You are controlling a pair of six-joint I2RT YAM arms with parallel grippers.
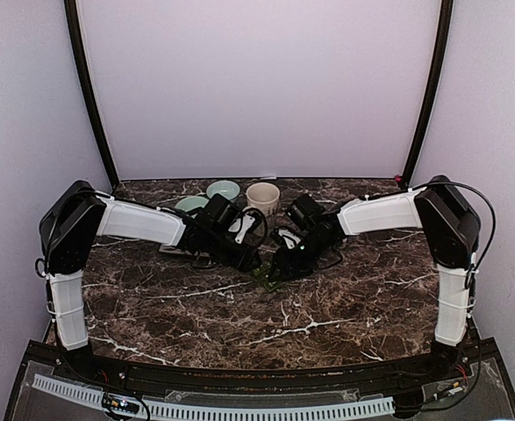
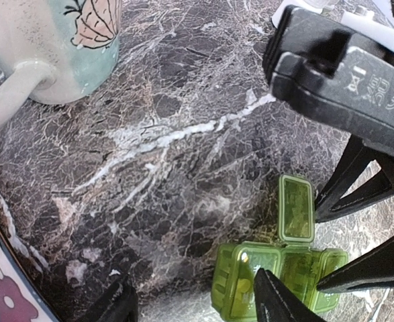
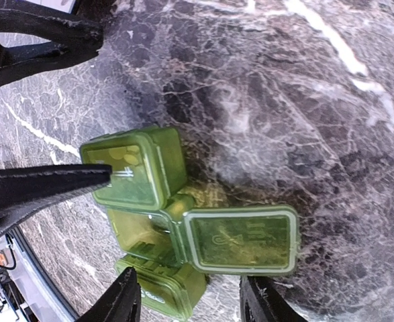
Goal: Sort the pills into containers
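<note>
A green translucent pill box (image 1: 266, 280) lies on the marble between both grippers. In the left wrist view its closed compartment (image 2: 245, 282) is at the bottom, with a raised lid (image 2: 296, 208) behind. In the right wrist view the middle compartment is uncovered, its lid (image 3: 240, 238) folded outward. My left gripper stands part open by the box's near end; the end compartment shows between its fingers. My right gripper is open at the box, fingertips either side of the end compartment and lid area. Pills are too indistinct to identify.
A white mug (image 1: 263, 195) and two pale bowls (image 1: 223, 189) stand behind the arms. A patterned tray (image 2: 5, 288) edges the left wrist view. The front of the table is clear.
</note>
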